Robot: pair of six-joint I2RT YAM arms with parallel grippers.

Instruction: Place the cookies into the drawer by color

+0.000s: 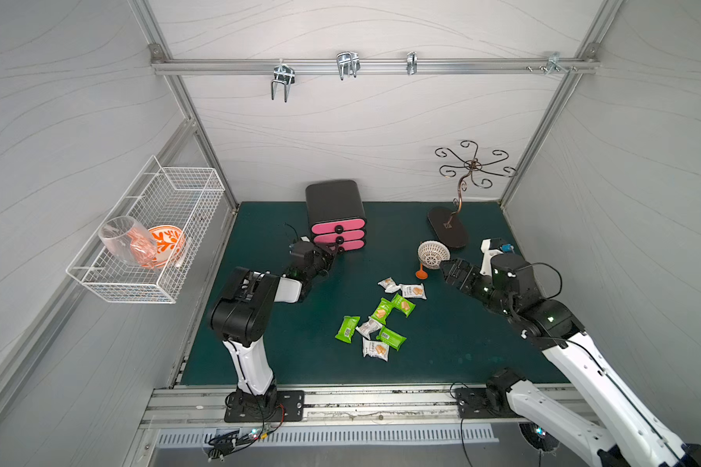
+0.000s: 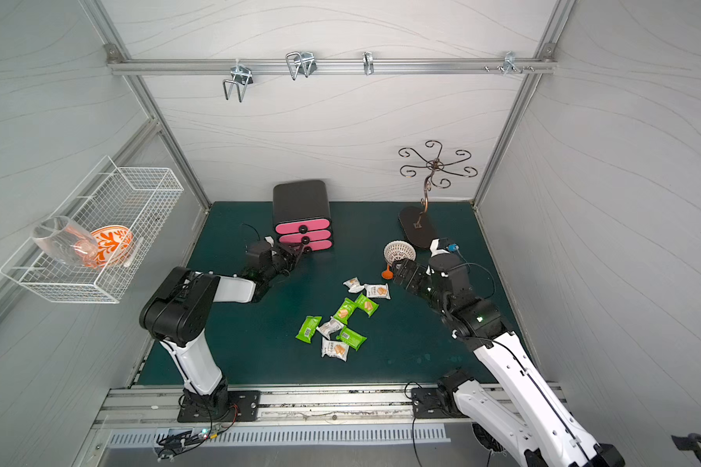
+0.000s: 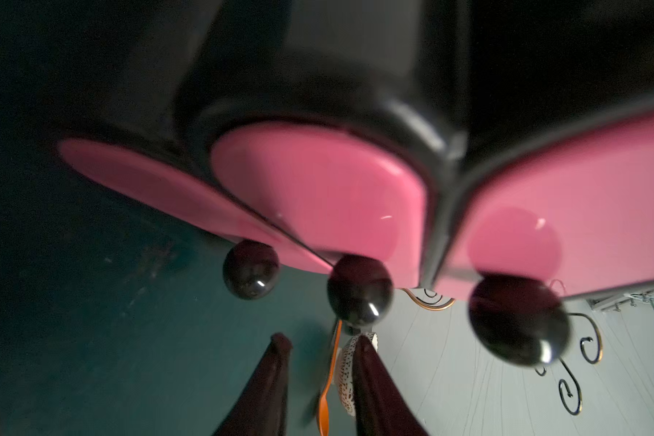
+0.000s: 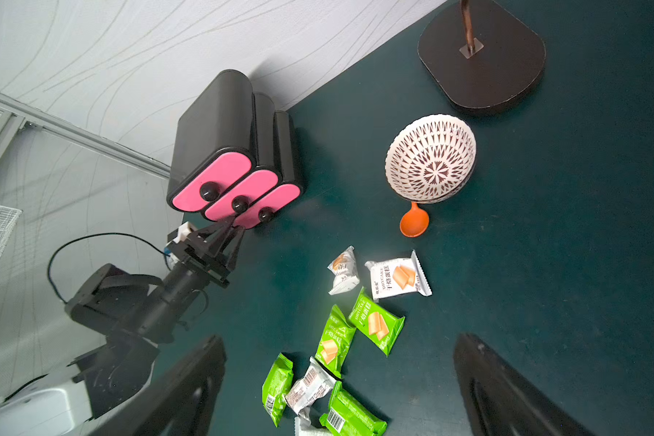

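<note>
The black drawer cabinet [image 1: 334,199] has three pink fronts with round black knobs, all apparently shut. Close in front of it is my left gripper, its fingers apart and nothing between them. The middle knob [image 3: 360,289] and bottom knob [image 3: 251,269] lie just beyond the fingertips, apart from them in the left wrist view. On the table, green packets [image 4: 377,322] and white packets [image 4: 399,277] lie in a loose cluster, several in all. Above the table's right side, my right gripper hangs wide open and empty.
A white basket [image 4: 431,159] and orange spoon [image 4: 414,221] lie right of the cabinet, near a stand with a dark base [image 4: 481,58]. A wire rack [image 1: 171,295] holds a glass and plate at left. The table's front right is clear.
</note>
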